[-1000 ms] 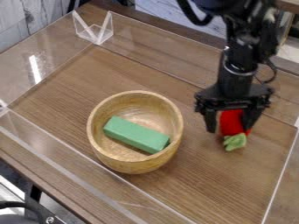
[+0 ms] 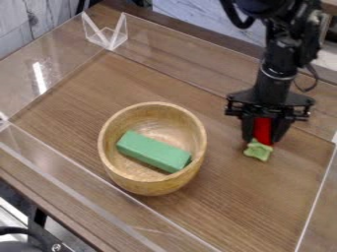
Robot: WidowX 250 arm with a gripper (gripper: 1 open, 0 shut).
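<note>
My black gripper [image 2: 270, 112] is low over the table at the right, around a red object [image 2: 263, 128] with a light green part [image 2: 257, 152] beneath it on the wood. The fingertips are dark and small, so their grip on the object is unclear.
A wooden bowl [image 2: 109, 143] holding a green block [image 2: 154, 150] sits at lower left. A clear plastic item [image 2: 105, 30] lies at the back left. The middle and front right of the wooden table are mostly bare.
The gripper and red-and-green object have shifted up a little in the view since about a second ago.
</note>
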